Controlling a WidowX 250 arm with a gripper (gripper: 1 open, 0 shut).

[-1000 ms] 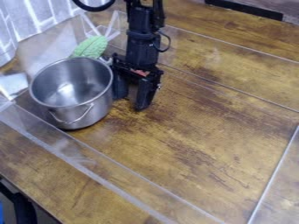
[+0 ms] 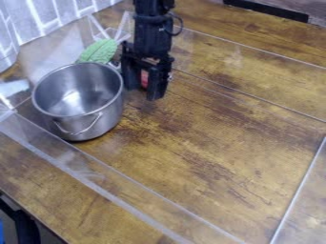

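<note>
My black gripper [image 2: 144, 76] hangs from the top of the view, just right of a steel pot [image 2: 78, 99] with a wire handle. A small red object [image 2: 149, 78] is partly hidden behind the gripper; I cannot tell whether it is between the fingers. A green bumpy item [image 2: 98, 53] lies behind the pot.
The wooden table [image 2: 223, 152] is clear to the right and front. A clear barrier and pale fabric line the left back. A white item [image 2: 14, 88] sits left of the pot.
The gripper has risen and moved slightly back, away from the table surface beside the pot. The pot stays in place.
</note>
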